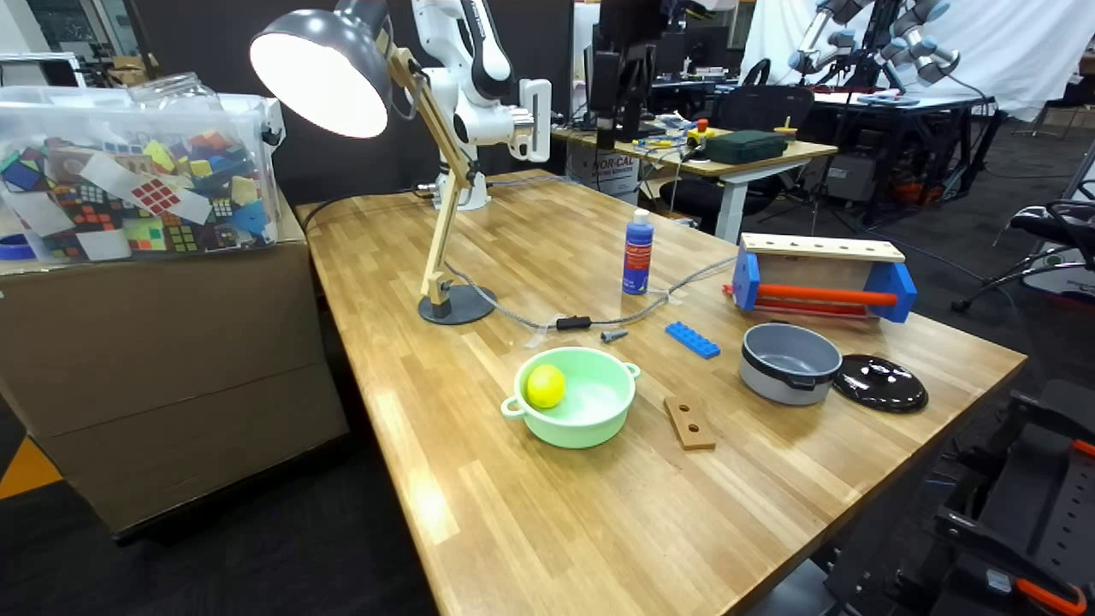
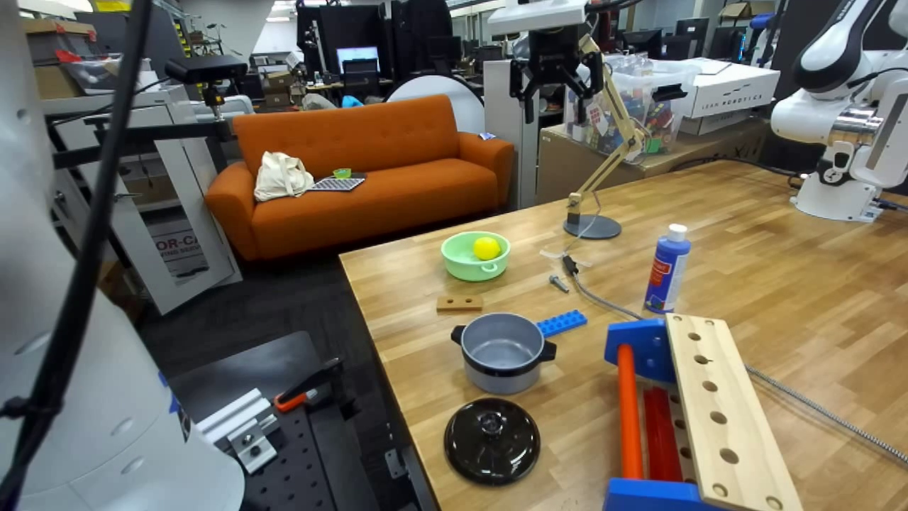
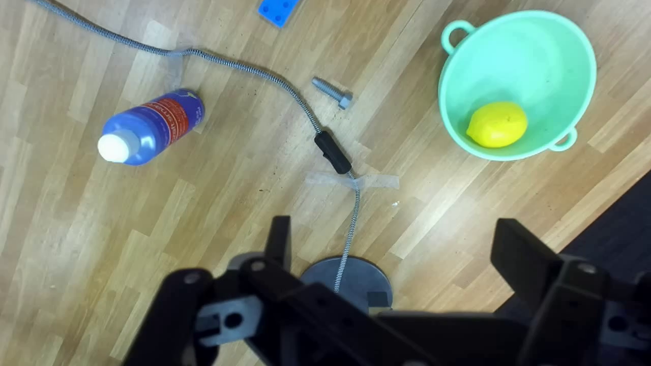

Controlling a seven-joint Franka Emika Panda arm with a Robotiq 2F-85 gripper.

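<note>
High over the table, my gripper [image 2: 555, 109] stands open with nothing between its fingers, well above every object on the table but the lamp. In the wrist view its two dark fingers [image 3: 279, 241] are spread wide over the lamp base [image 3: 351, 274]. A mint-green bowl [image 3: 540, 64] with two small handles holds a yellow lemon [image 3: 497, 124], which rests against the bowl's side. Left of the bowl in that view are a bolt [image 3: 331, 91] and a blue bottle [image 3: 152, 126] with a white cap, standing upright.
The desk lamp [image 1: 446, 221] rises near the gripper, its cable [image 1: 510, 312] crossing the table. Elsewhere are a grey pot [image 1: 788, 364], black lid [image 1: 880, 384], blue brick [image 1: 693, 340], wooden piece [image 1: 689, 423] and toy bench [image 1: 821, 277]. The table's near part is clear.
</note>
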